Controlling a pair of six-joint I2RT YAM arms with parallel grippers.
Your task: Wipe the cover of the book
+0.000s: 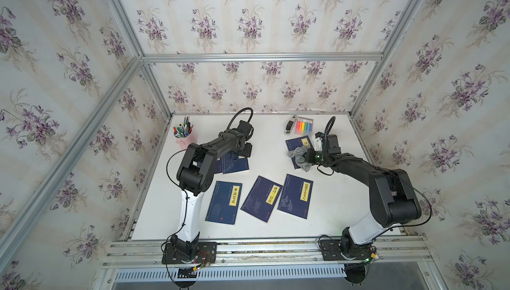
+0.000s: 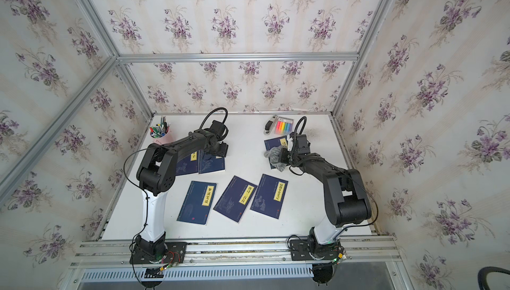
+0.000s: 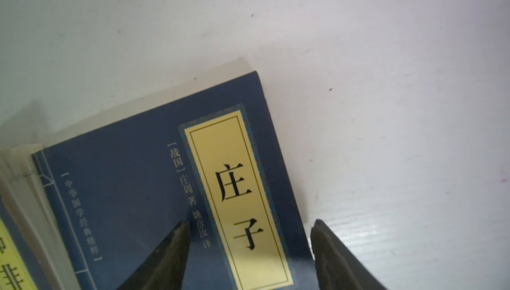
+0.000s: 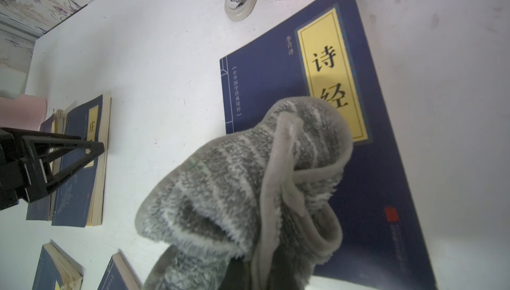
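Note:
A blue book with a yellow title label (image 4: 318,51) lies at the back right, a grey striped cloth (image 4: 223,178) over its lower left part. My right gripper (image 1: 310,157) is shut on the cloth, its fingertips mostly hidden in the folds. In the left wrist view my left gripper stands open over the right edge of another blue book (image 3: 127,194), which lies beside a further book (image 3: 10,263) at the back left; whether the fingers touch it I cannot tell.
Three books (image 1: 223,205) lie along the front. A pink pen cup (image 1: 186,140) stands at the back left, a stapler (image 1: 290,124) and a box of highlighters (image 1: 304,125) at the back right. Free table separates the two back book groups.

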